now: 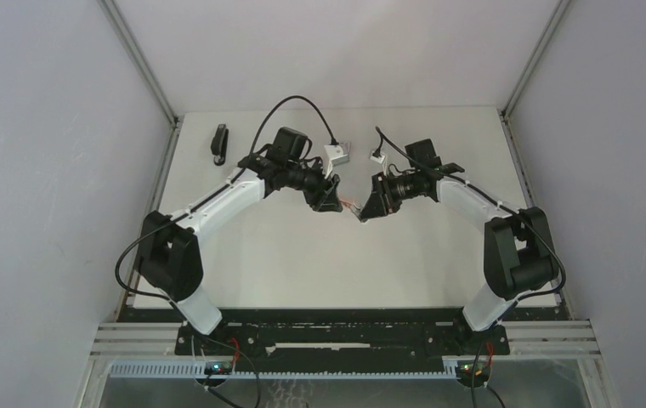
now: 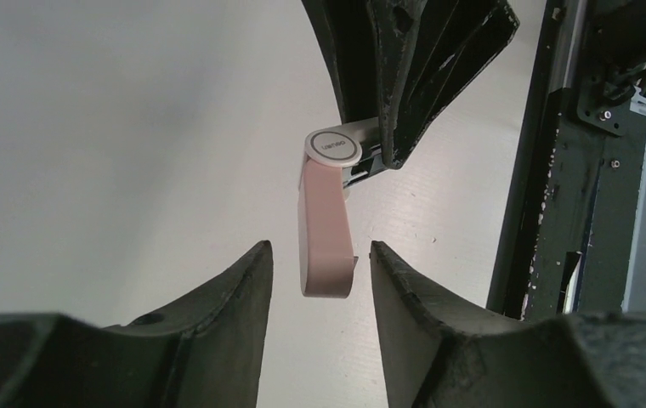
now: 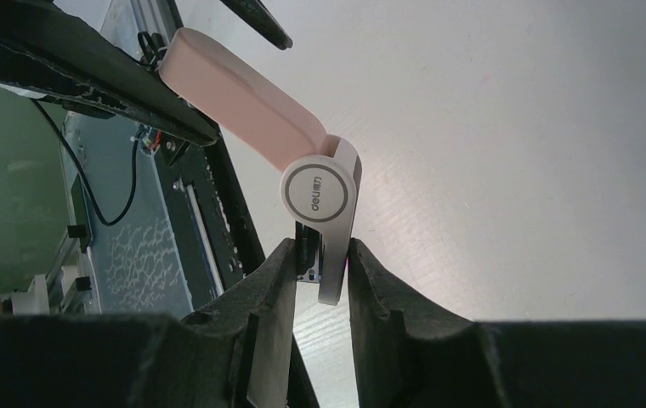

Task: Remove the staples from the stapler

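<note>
A stapler with a pink arm [image 2: 326,225] and a pale body is held up over the middle of the table, its two halves swung apart at the round pivot. My right gripper is shut on the pale body [image 3: 337,246], beside a dark slot with some metal in it. My left gripper is open, its fingers on either side of the pink arm's free end; gaps show at both sides in the left wrist view. In the top view only a sliver of the stapler [image 1: 349,205] shows between the two grippers. Staples cannot be made out.
A black stapler-like object [image 1: 219,144] lies at the table's back left. Behind the left gripper sits a small grey box [image 1: 342,153], partly covered by the arm. The front half of the white table [image 1: 345,276] is bare.
</note>
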